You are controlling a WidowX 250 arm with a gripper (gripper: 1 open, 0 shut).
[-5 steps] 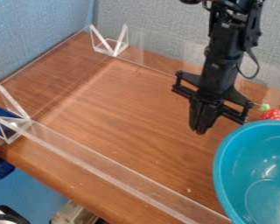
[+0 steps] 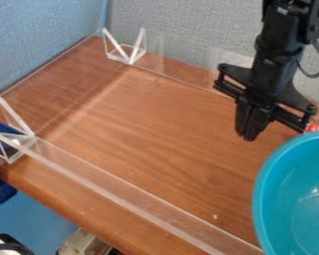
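My black gripper [image 2: 250, 122] hangs over the right side of the wooden tabletop [image 2: 149, 139], shut, with nothing visible between its fingers. It is just behind and above a large turquoise bowl [image 2: 293, 199] at the bottom right. A small red object [image 2: 313, 128] is partly visible behind the gripper and bowl, at the right edge; most of it is hidden.
Clear plastic walls on white triangular brackets [image 2: 16, 139] [image 2: 124, 48] edge the table. The middle and left of the tabletop are clear. A blue object [image 2: 1, 184] sits off the left edge.
The gripper has moved to the right and slightly up in view over the last second, now covering more of the red object. It stays shut.
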